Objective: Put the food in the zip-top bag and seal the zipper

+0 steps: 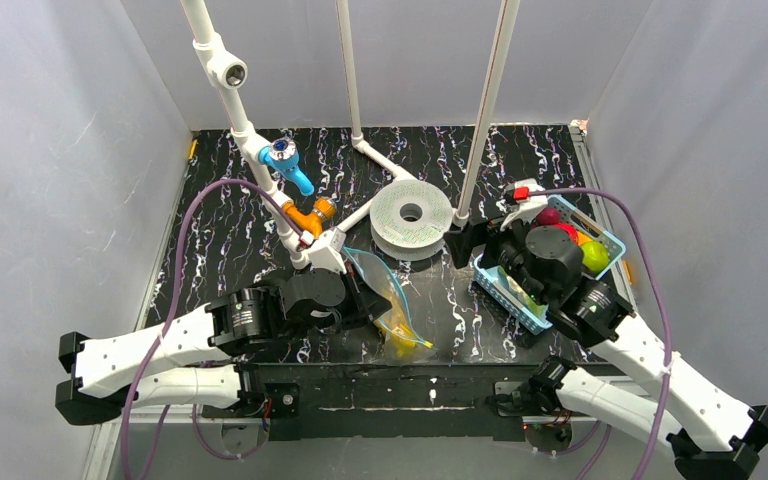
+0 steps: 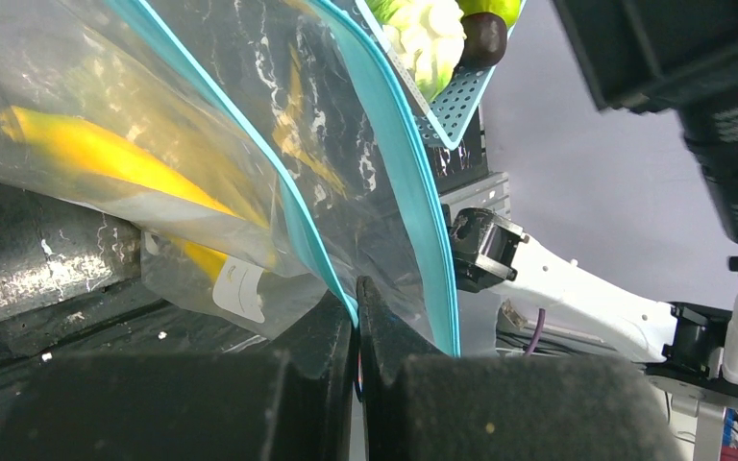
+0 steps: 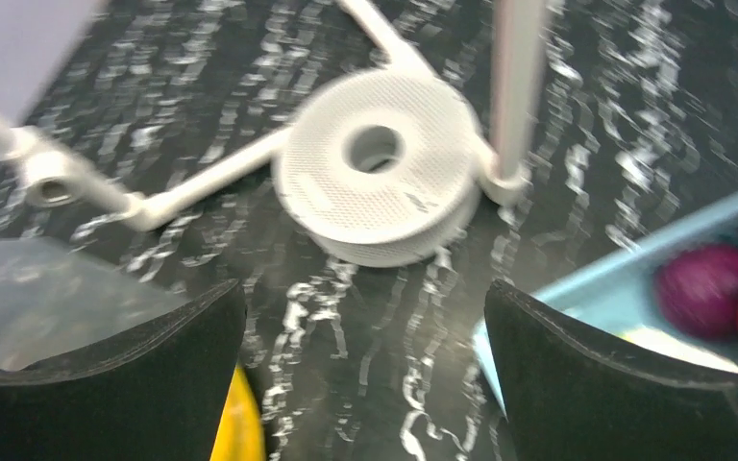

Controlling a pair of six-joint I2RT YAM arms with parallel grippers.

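A clear zip bag with blue zipper strips [image 1: 405, 315] holds yellow food [image 2: 115, 158] at the front middle of the counter. My left gripper is shut on the bag's blue rim, holding that side up. My right gripper is open with nothing between its fingers, above the counter by the basket. The blue basket [image 1: 615, 245] at the right holds colourful food, including a purple item [image 3: 706, 288], a red piece, green pieces and a pale vegetable [image 2: 418, 38].
A white roll [image 1: 390, 210] lies at the back middle among white pipes [image 1: 485, 80]. Blue [image 1: 292, 172] and orange [image 1: 303, 218] valves are on the left pipe. The back-left counter is fairly clear.
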